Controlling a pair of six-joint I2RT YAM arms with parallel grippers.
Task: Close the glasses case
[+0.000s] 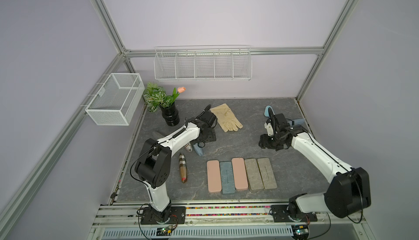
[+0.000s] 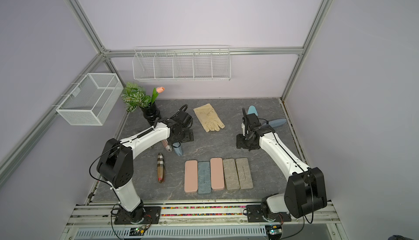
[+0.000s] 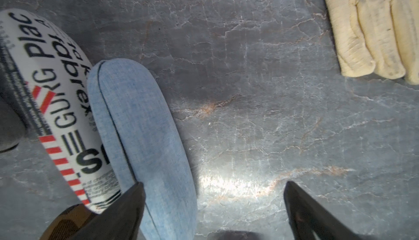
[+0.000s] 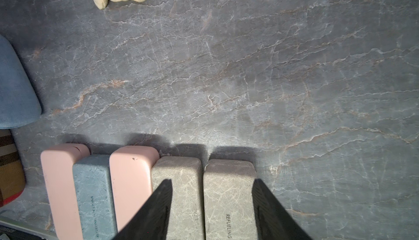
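Note:
Along the front lies a row of flat glasses cases: a pink case (image 1: 213,176), a teal case (image 1: 227,177), another pink case (image 1: 239,173) and two grey marbled cases (image 1: 254,174), all with lids down. My left gripper is open and empty above the table; a blue denim case (image 3: 148,130) and a white lettered case (image 3: 61,109) lie at its left, lids apparently down. My right gripper has its fingers apart with nothing held, above and behind the grey cases.
A brown striped case (image 1: 182,168) lies front left. Beige gloves (image 1: 227,117) lie at the back, right of the black vase (image 1: 170,114). A light blue case (image 2: 252,110) and a blue case (image 2: 277,122) lie at back right. The table's middle is clear.

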